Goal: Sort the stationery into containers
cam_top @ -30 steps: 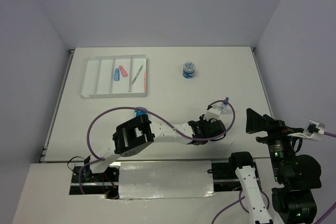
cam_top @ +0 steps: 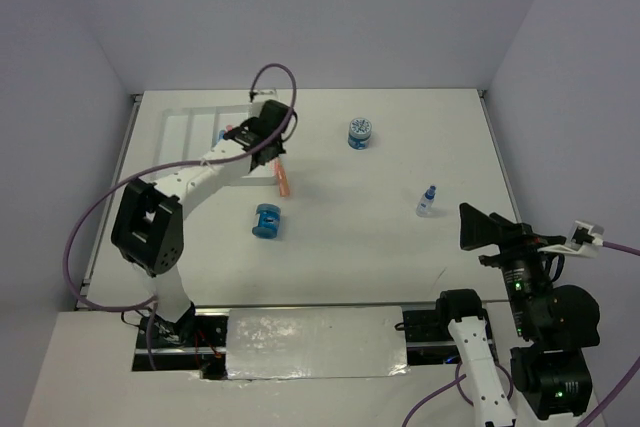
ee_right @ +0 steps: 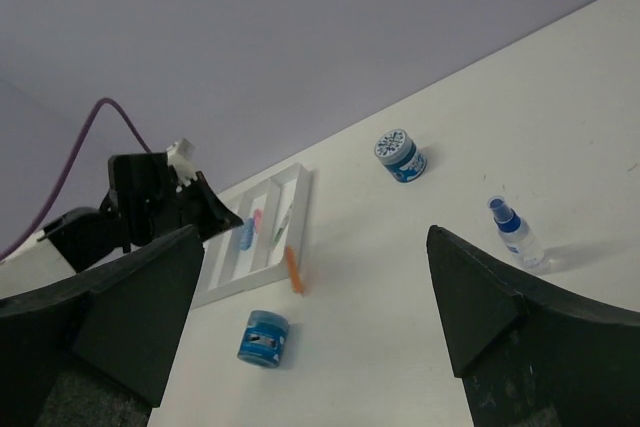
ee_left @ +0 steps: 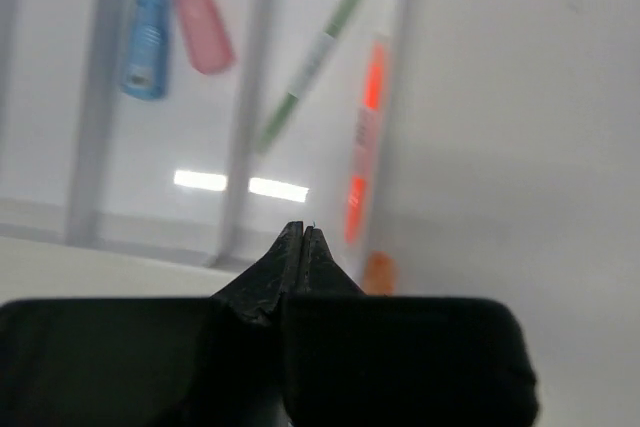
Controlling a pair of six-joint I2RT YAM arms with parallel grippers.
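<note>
A white divided tray [cam_top: 175,142] sits at the back left. The left wrist view shows, slightly blurred, a blue piece [ee_left: 145,37] and a pink piece [ee_left: 200,12] in one compartment, a green pen [ee_left: 312,64] and an orange highlighter [ee_left: 366,137] in another. An orange object [cam_top: 282,182] is at the tray's right front corner. My left gripper is over the tray, shut, nothing visible between its fingers. My right gripper hangs open at the right edge, empty.
A blue jar [cam_top: 266,223] lies on its side front centre-left, a second jar [cam_top: 360,133] stands at the back, a small spray bottle [cam_top: 426,202] at the right. The middle of the table is clear.
My left arm has swung from the front right, near the spray bottle, up and leftward to over the tray. The right arm has shifted slightly.
</note>
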